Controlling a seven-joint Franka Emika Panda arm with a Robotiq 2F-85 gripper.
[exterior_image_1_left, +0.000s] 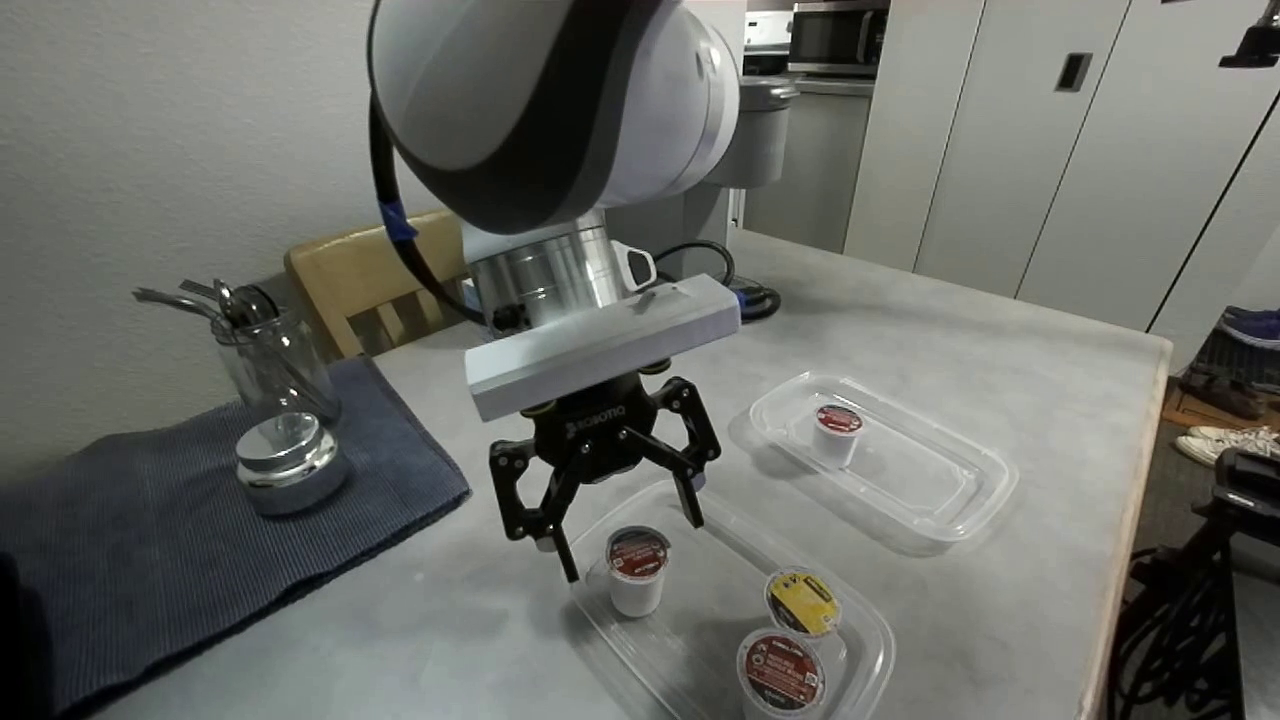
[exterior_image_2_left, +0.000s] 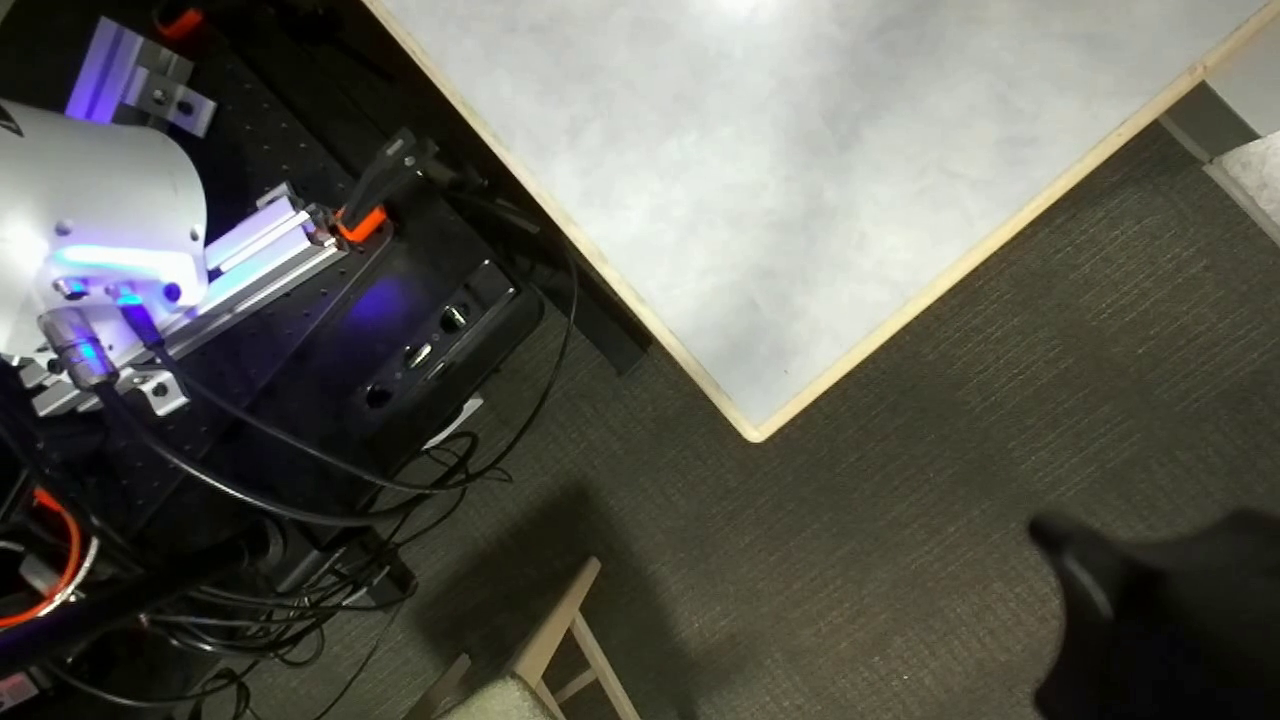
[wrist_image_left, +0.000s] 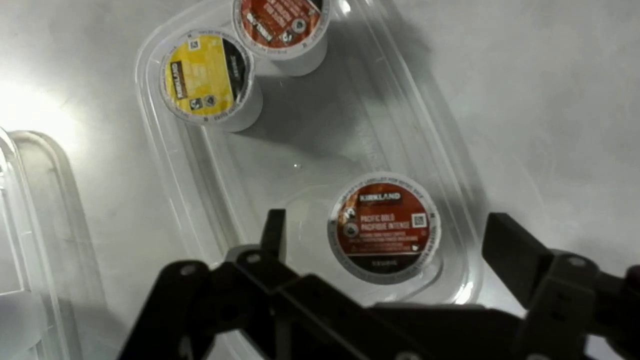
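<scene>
A red-topped coffee pod stands upright at one end of a clear plastic tray. Above it hangs my open gripper, nothing between its fingers; in the wrist view the pod shows between the two fingertips, nearer the middle than either side. At the tray's other end a yellow-topped pod and a second red-topped pod stand close together. Farther back, another clear tray holds one red-topped pod.
On the left, a blue cloth carries a glass jar of utensils and a silver-lidded jar. A wooden chair stands behind the table. Bare tabletop lies right of the far tray.
</scene>
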